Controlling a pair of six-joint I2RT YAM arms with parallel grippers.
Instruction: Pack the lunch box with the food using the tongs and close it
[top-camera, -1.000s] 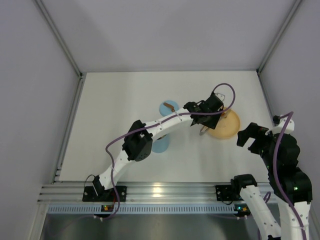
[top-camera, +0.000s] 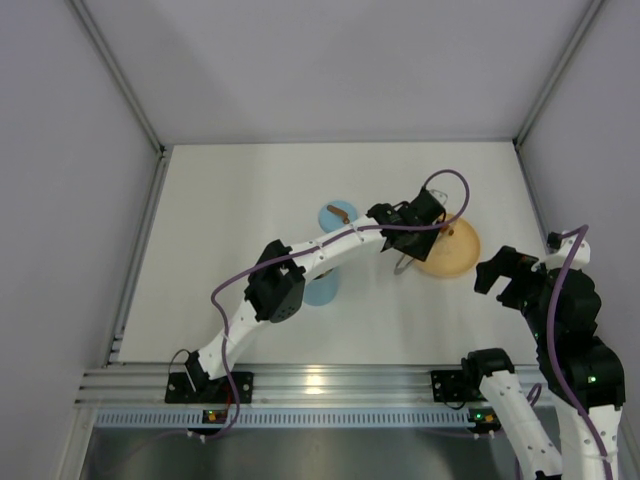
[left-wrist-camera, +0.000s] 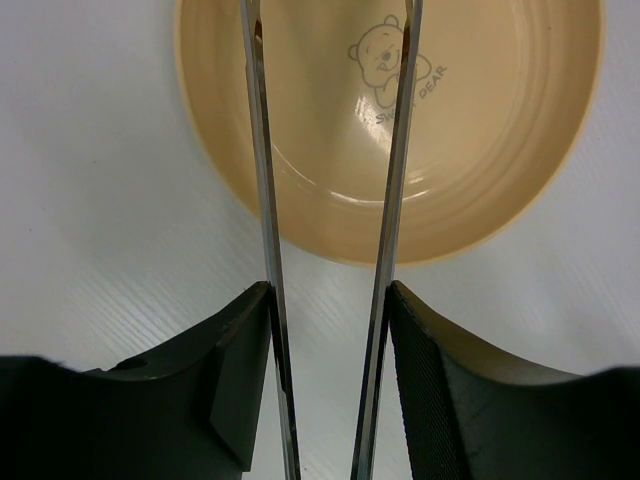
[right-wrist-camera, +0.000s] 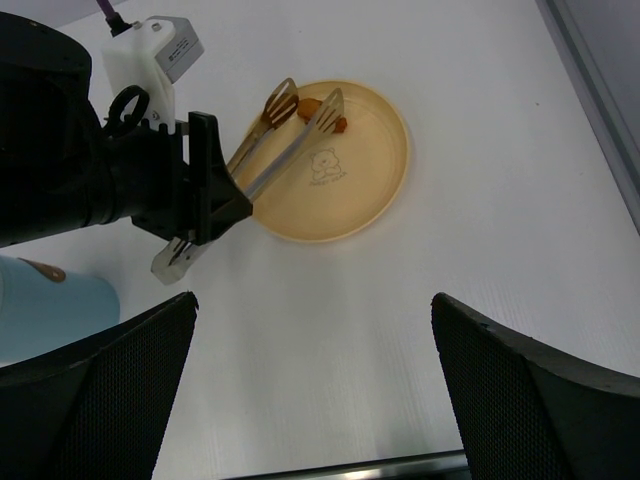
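Observation:
An orange plate with a bear print (top-camera: 451, 262) (left-wrist-camera: 500, 130) (right-wrist-camera: 360, 185) sits at the right of the table, bearing small brown food pieces (right-wrist-camera: 309, 108) at its back. My left gripper (top-camera: 435, 225) is over the plate, open, holding long metal tongs (left-wrist-camera: 269, 210) (right-wrist-camera: 268, 178) whose two arms are apart, their slotted heads beside the food. My right gripper (top-camera: 495, 275) stands open at the table's right edge, its black fingers (right-wrist-camera: 100, 400) wide with nothing between them.
Two blue containers (top-camera: 333, 219) (top-camera: 320, 293) (right-wrist-camera: 60, 310) stand in the middle, partly behind the left arm, with brown things in them. The table's left half and front right are clear.
The left gripper and tongs have shifted very slightly over the plate; otherwise the views look the same.

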